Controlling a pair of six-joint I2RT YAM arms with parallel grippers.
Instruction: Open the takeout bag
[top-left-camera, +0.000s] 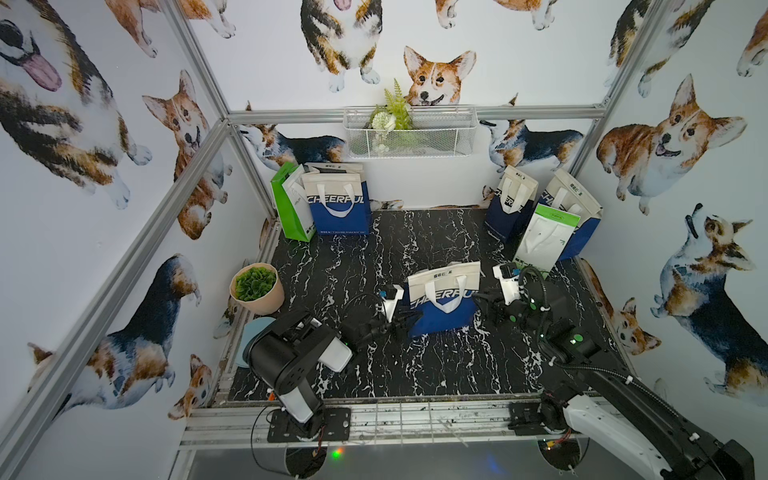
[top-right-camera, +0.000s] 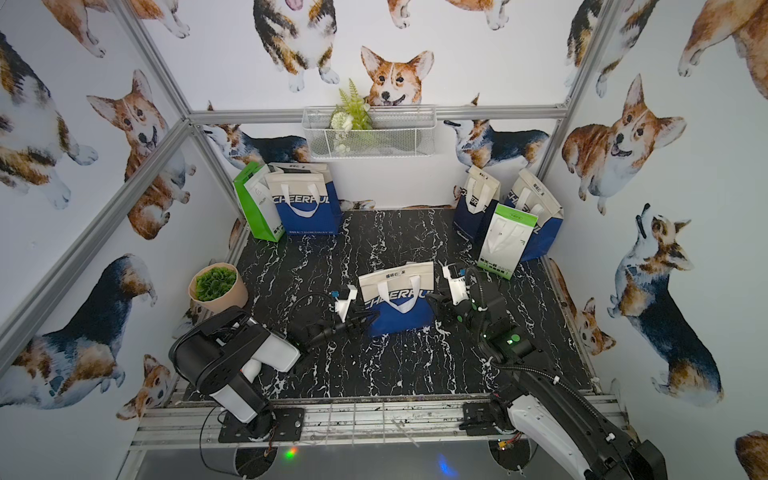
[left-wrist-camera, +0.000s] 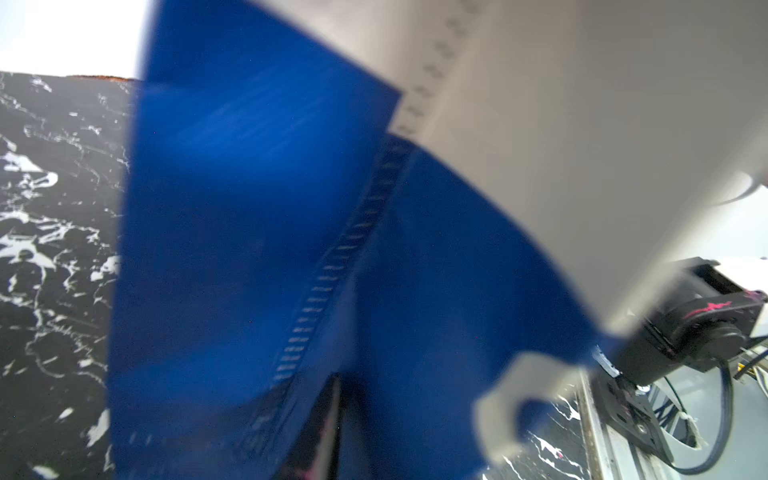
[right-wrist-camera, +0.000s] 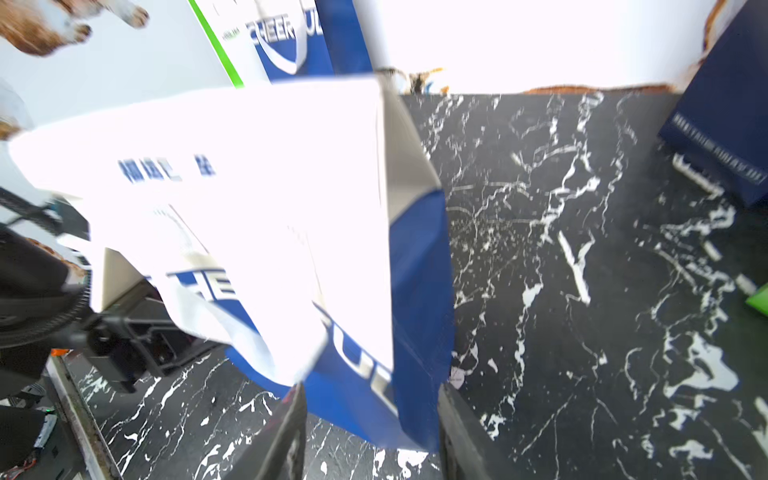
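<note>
A blue and cream takeout bag (top-left-camera: 438, 316) with white handles stands upright at the table's front middle, its cream top band facing the cameras. My left gripper (top-left-camera: 409, 318) is at the bag's left end; in the left wrist view that blurred blue side fills the frame over its fingers, so whether the gripper is open or shut is unclear. My right gripper is open at the bag's right end, its fingertips apart low in the right wrist view, with the bag just beyond them.
More bags stand at the back left (top-left-camera: 340, 216) and back right (top-left-camera: 544, 244). A potted plant (top-left-camera: 256, 296) is at the left edge. A mesh basket (top-left-camera: 440, 140) hangs on the back wall. The table's back middle (top-left-camera: 424, 236) is clear.
</note>
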